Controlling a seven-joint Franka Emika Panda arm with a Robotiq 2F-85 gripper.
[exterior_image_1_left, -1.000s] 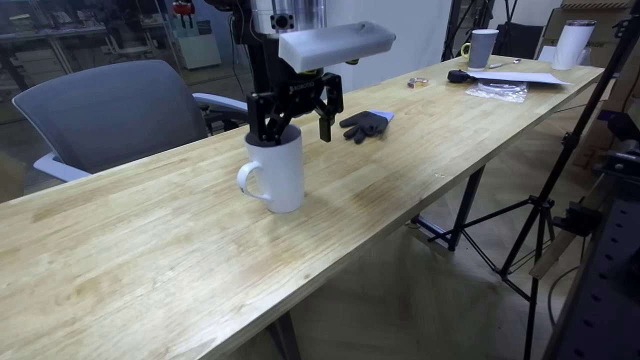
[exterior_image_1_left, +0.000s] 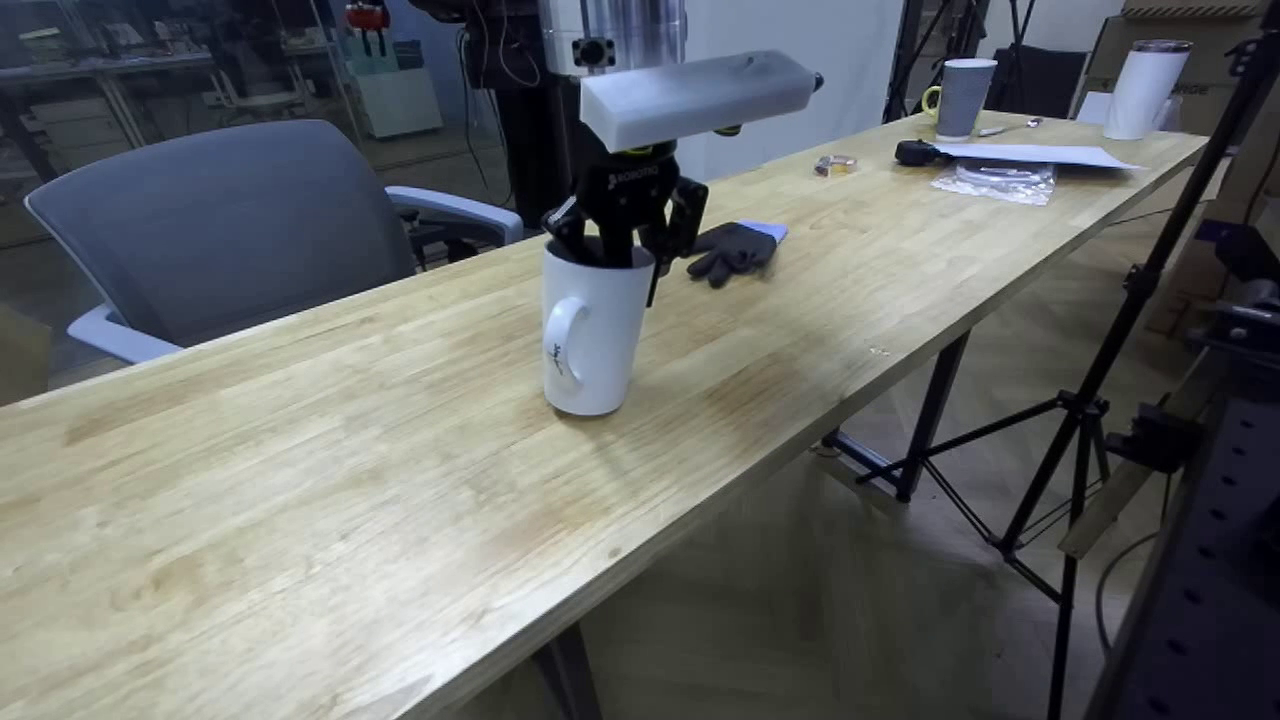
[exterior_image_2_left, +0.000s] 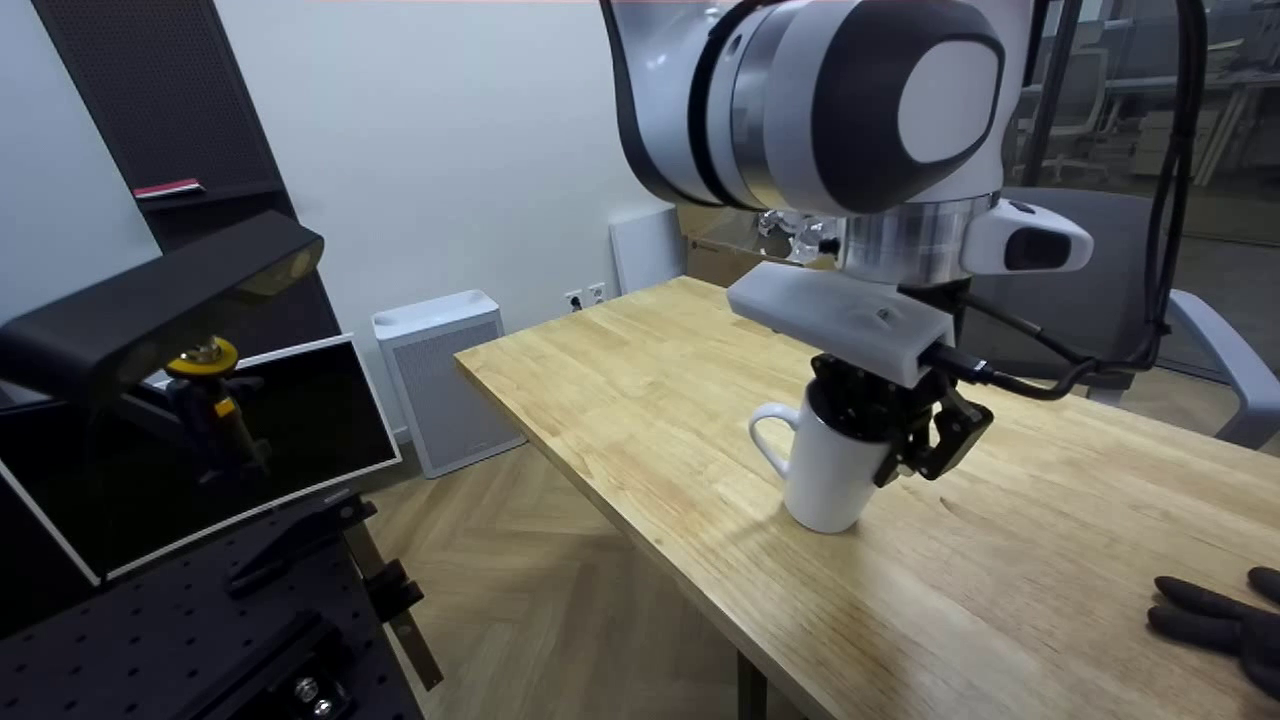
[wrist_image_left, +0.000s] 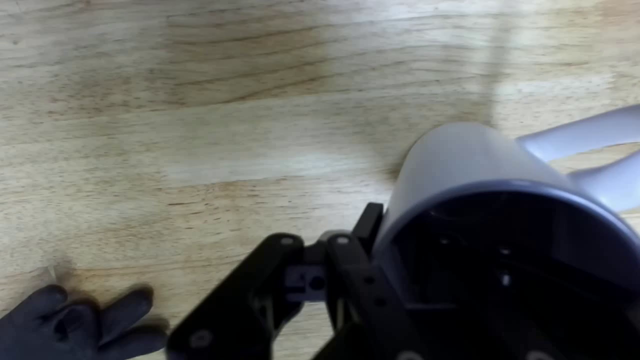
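A white mug (exterior_image_1_left: 596, 342) with dark lettering near its handle is at mid-table, tilted slightly. My gripper (exterior_image_1_left: 641, 262) is shut on its wall, one finger inside the mouth and the other against the outside. The inner fingertip is hidden by the mug in both exterior views. In the wrist view the mug's rim (wrist_image_left: 510, 185) faces the camera, with the handle (wrist_image_left: 591, 135) pointing right, away from the outer finger. In the second exterior view the mug's base (exterior_image_2_left: 822, 514) is close to the wood; whether it touches I cannot tell.
A dark glove (exterior_image_1_left: 735, 251) lies behind the mug. Farther along the table (exterior_image_1_left: 360, 480) stand a grey cup (exterior_image_1_left: 963, 102) and a white tumbler (exterior_image_1_left: 1148, 94), near a plastic bag (exterior_image_1_left: 996, 182). The table in the foreground is clear.
The fingers have closed from wide apart onto the mug's wall. The mug has shifted right, leans a little and has turned so its handle faces the camera more. The arm moved right too.
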